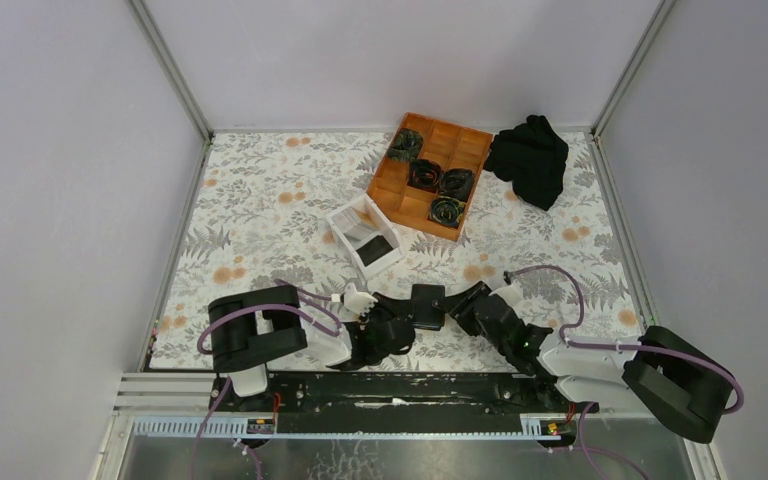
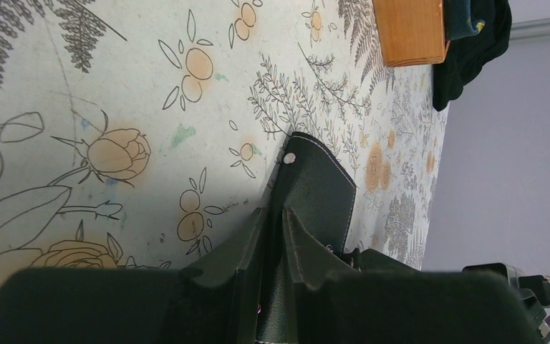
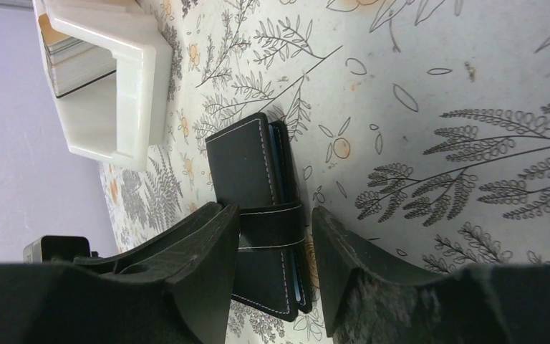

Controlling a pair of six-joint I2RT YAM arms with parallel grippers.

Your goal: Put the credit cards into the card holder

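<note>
The black card holder lies on the table with its strap across it, shown in the right wrist view. My left gripper is at its left side, fingertips close together against the leather; whether they grip it is unclear. My right gripper stands open at the strap, one finger over the holder and the other just beside its edge.
A white box with cards inside sits behind the holder. Farther back are an orange compartment tray with dark coiled items and a black cloth. The table's sides are clear.
</note>
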